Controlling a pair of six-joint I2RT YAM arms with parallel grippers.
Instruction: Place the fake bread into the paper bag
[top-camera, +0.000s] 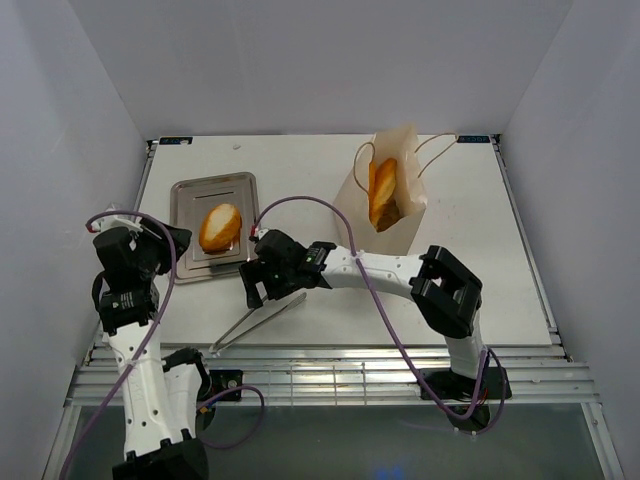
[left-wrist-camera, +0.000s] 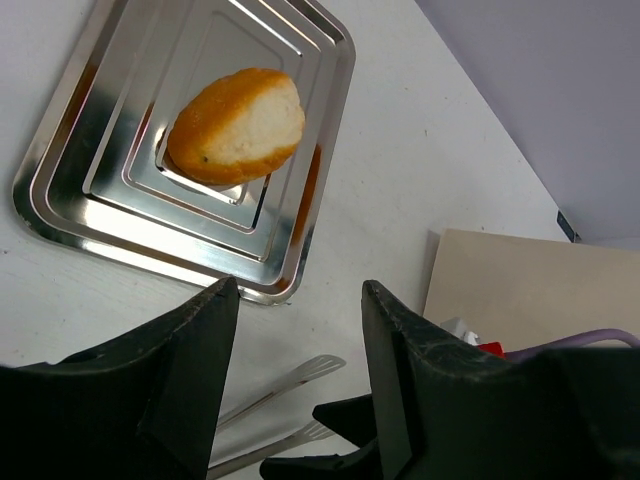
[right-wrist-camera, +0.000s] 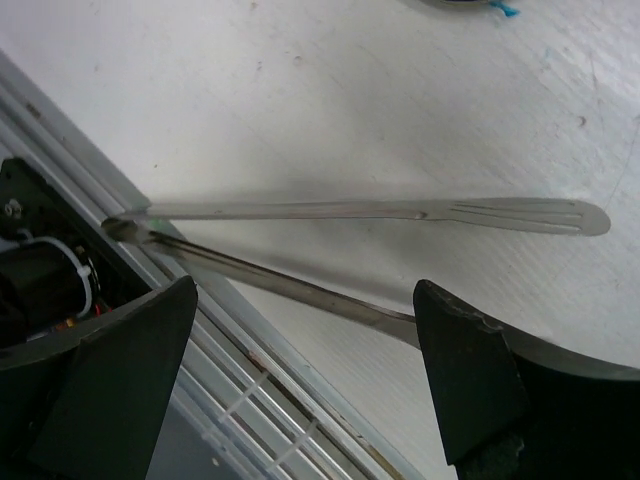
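Note:
The fake bread (top-camera: 220, 228), a golden roll with a pale top, sits on a metal tray (top-camera: 185, 205) at the left. At the tray's left edge, my left gripper stands open and empty, its fingers clear of the roll. Silver tongs (top-camera: 263, 327) lie spread on the table in front of the tray. Over them is my right gripper, open; one tong arm passes behind its right finger, and nothing is gripped. A paper bag (top-camera: 400, 237) stands upright at the right with its mouth open, longer bread (top-camera: 383, 190) inside it.
Two looped handles rise from the bag's mouth. A metal rail (top-camera: 320, 382) runs along the table's front edge, by the tongs' hinge end. Bare table lies between tray and bag, towards the back. A purple cable hangs over each arm.

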